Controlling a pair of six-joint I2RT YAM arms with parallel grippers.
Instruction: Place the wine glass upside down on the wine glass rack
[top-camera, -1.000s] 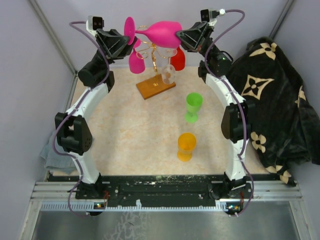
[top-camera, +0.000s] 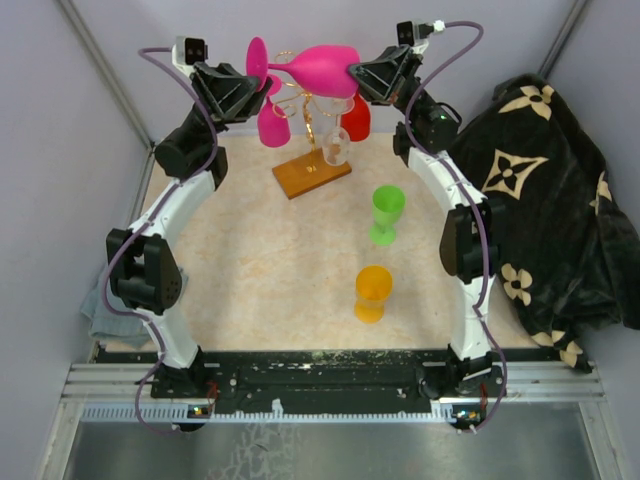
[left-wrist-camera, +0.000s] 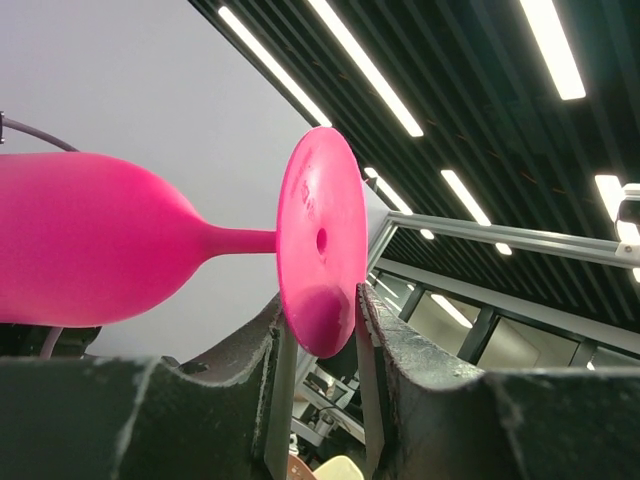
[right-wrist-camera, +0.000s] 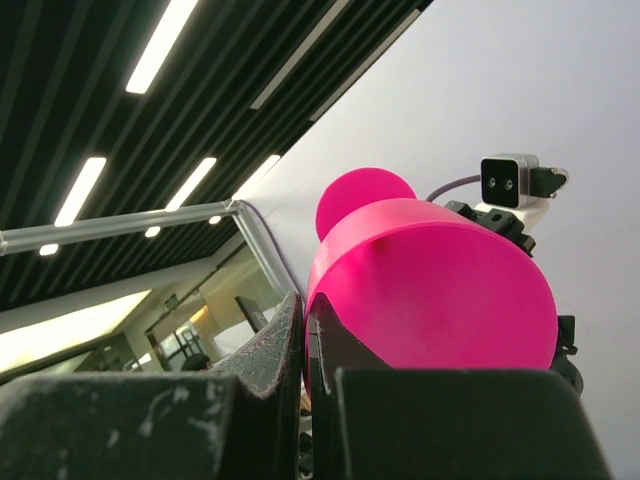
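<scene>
A pink wine glass (top-camera: 320, 70) lies horizontal in the air between both grippers. My left gripper is at the edge of its round base (left-wrist-camera: 320, 190), fingertips close about it; whether they grip is unclear. My right gripper is shut on the rim of the bowl (right-wrist-camera: 440, 290). Behind and under the glass in the top view stands the gold rack (top-camera: 310, 125) on a wooden base (top-camera: 300, 180), with pink, red and clear glasses hanging on it.
A green goblet (top-camera: 388, 208) and a yellow goblet (top-camera: 373, 290) stand on the table right of centre. Dark patterned fabric (top-camera: 540, 230) covers the right side; a grey cloth (top-camera: 120, 320) lies at lower left. The table's left-centre is clear.
Both arms and the held glass have shifted very slightly in the top view; the rack and goblets are unchanged.
</scene>
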